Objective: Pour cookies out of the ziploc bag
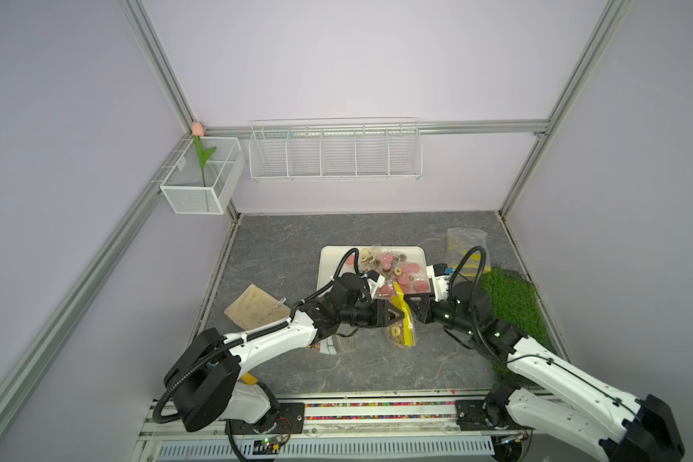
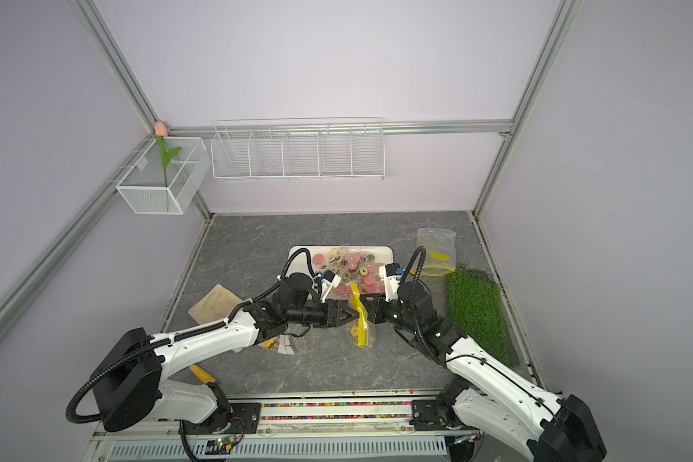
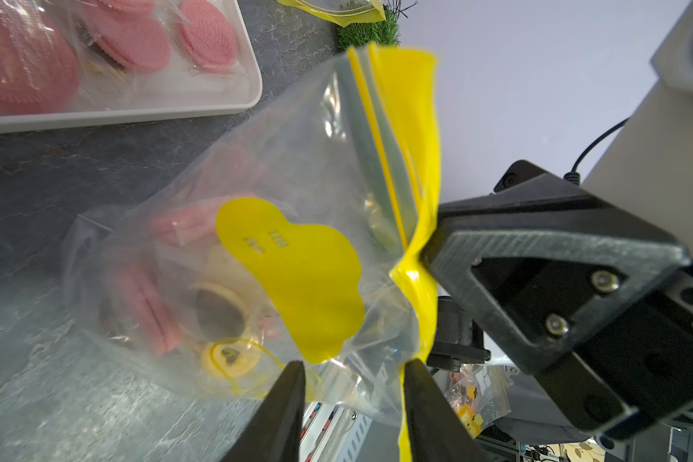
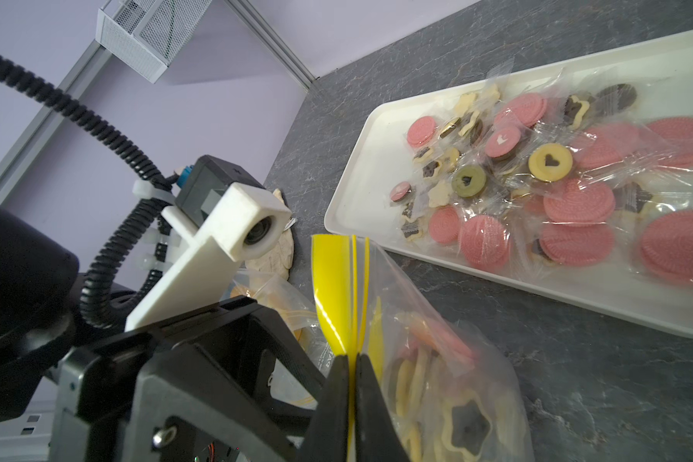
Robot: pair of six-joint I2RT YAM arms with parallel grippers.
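A clear ziploc bag with a yellow zip strip hangs over the counter, pink and cream cookies bunched in its lower part. Pinched in my right gripper is the yellow strip along the top edge. Facing it from the other side, my left gripper stands open at the bag's near top corner; one fingertip is close to the strip, and contact cannot be told. The white tray, just behind the bag, holds pink, cream and dark cookies, several in clear wrappers.
An empty-looking ziploc bag lies at the back right beside green turf. A tan cloth pouch sits at the left, with other small bags below the left arm. Bare counter lies in front.
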